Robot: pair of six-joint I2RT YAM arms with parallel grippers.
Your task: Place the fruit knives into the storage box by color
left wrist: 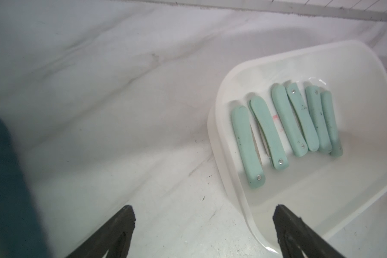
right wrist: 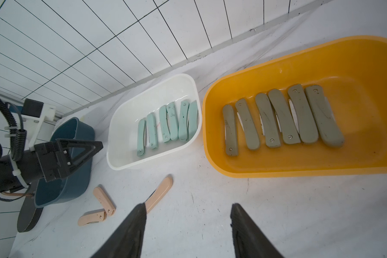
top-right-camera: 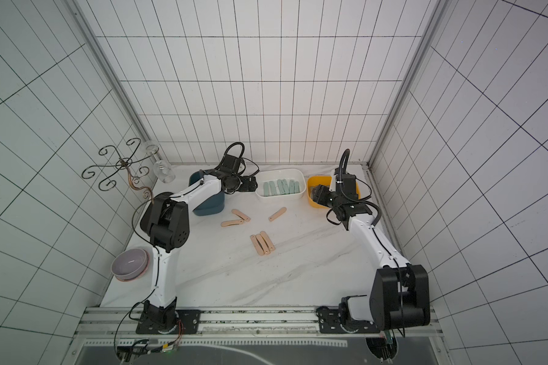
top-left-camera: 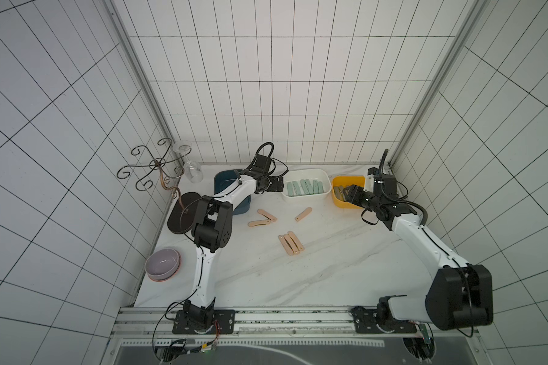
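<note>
The white box (right wrist: pixel 135 109) holds several mint-green knives (left wrist: pixel 268 129) side by side. In the yellow box (right wrist: pixel 262 174), several grey-brown knives (right wrist: pixel 268 120) lie in a row. Pink-beige knives lie on the table: a pair (top-left-camera: pixel 266 214) near the blue box (top-left-camera: pixel 241 205), a single one (top-left-camera: pixel 303 214) before the white box, and a group of three (top-left-camera: pixel 291 242) farther forward. My left gripper is open and empty, just left of the white box. Over the yellow box's left side, my right gripper stands open with nothing between its fingers. Much of the blue box's inside is hidden.
At the left stand a dark round pan (top-left-camera: pixel 182 214), a purple bowl (top-left-camera: pixel 162 264), a glass jar (top-left-camera: pixel 193 172) and a curled metal stand (top-left-camera: pixel 158 164). The tiled wall rises close behind the boxes. The table's front right area is bare.
</note>
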